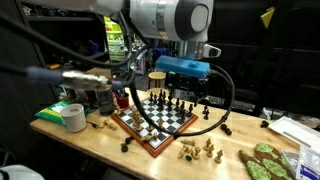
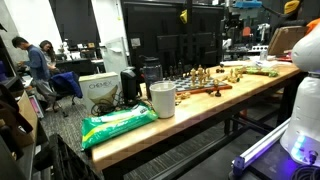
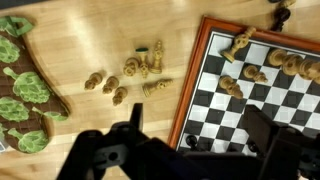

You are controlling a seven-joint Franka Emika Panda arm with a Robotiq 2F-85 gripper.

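A checkered chessboard (image 1: 165, 115) with a brown rim lies on the wooden table, dark pieces standing along its far side. In the wrist view the board's rim (image 3: 199, 75) runs beside several loose light brown pieces on bare wood, among them a lying piece (image 3: 156, 87) and an upright-looking one (image 3: 94, 80). Light pieces also rest on the board, such as a knobbed piece (image 3: 231, 87). My gripper hangs above the board's edge, open, its dark fingers far apart with nothing visible between them. In exterior view 1 its fingertips cannot be made out.
A leaf-patterned green mat (image 3: 22, 100) lies beyond the loose pieces. A white mug (image 1: 73, 118) stands near the table's left end; dark containers are close behind it. A green bag (image 2: 120, 125) lies at the table end in exterior view 2. Bare wood surrounds the loose pieces.
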